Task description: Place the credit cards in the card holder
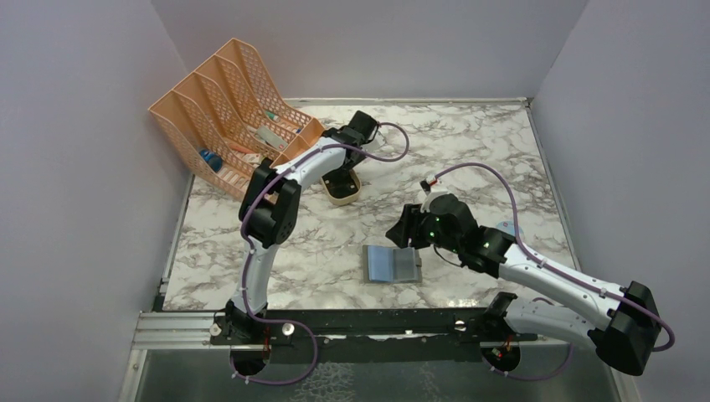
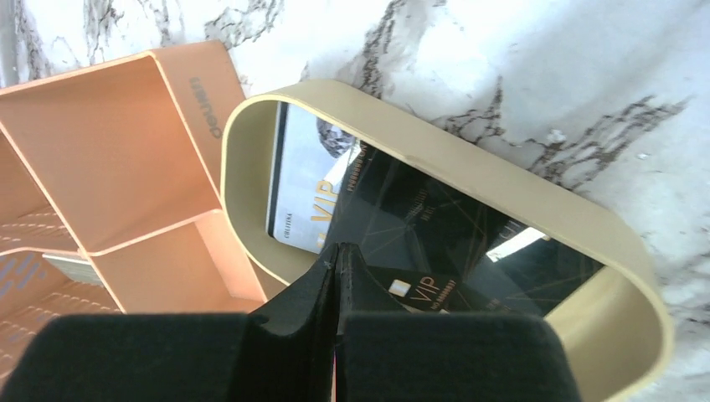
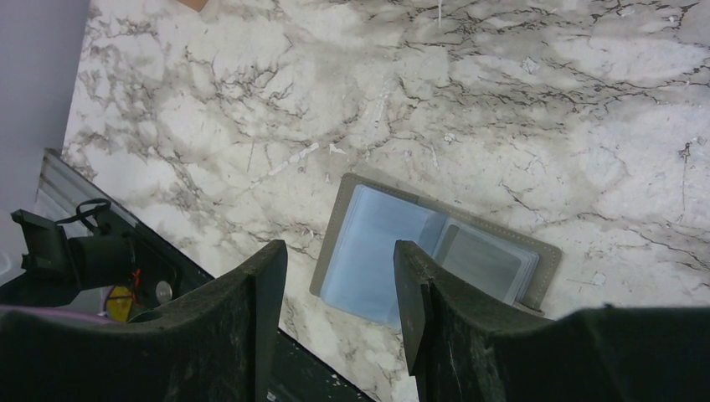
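Note:
My left gripper is shut with nothing between its fingertips, over the near side of a cream oval box. Inside the box lie black VIP credit cards, spread flat beyond and beside the fingers, and a white VIP card at the left end. My fingers cover part of the box's near wall. In the right wrist view, the opened card holder, with clear blue and grey pockets, lies flat on the table. My right gripper stands open above it, empty.
An orange slotted rack stands at the back left, its edge right beside the cream box. Bare marble tabletop stretches across the back and middle. A light blue item lies at the right, partly behind the right arm.

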